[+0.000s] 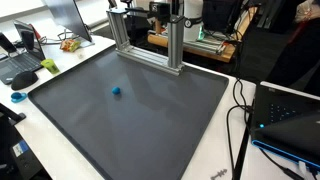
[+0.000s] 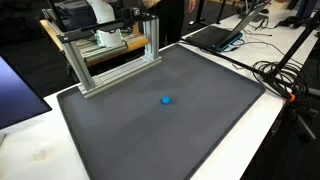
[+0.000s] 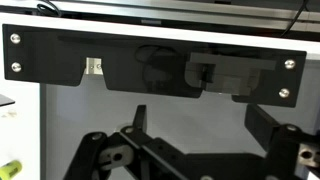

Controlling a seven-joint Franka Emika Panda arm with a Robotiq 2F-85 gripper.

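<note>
A small blue object (image 1: 116, 90) lies on the dark grey board (image 1: 150, 130), in its far left part in exterior view 1. Exterior view 2 has the same blue object (image 2: 166, 100) near the middle of the board, with bare surface all around it. My gripper is open in the wrist view, its two black fingers wide apart and nothing between them. A black panel with screws (image 3: 155, 68) spans the view beyond the fingertips. The blue object does not appear in the wrist view, and I cannot make out the gripper clearly in either exterior view.
An upright metal frame (image 2: 122, 74) stands along one edge of the board. On the white table are a yellow-green item (image 1: 50, 66), another blue item (image 1: 18, 97) and a laptop (image 1: 22, 62). A black case (image 1: 288, 125) with cables sits at the right. Most of the board is bare.
</note>
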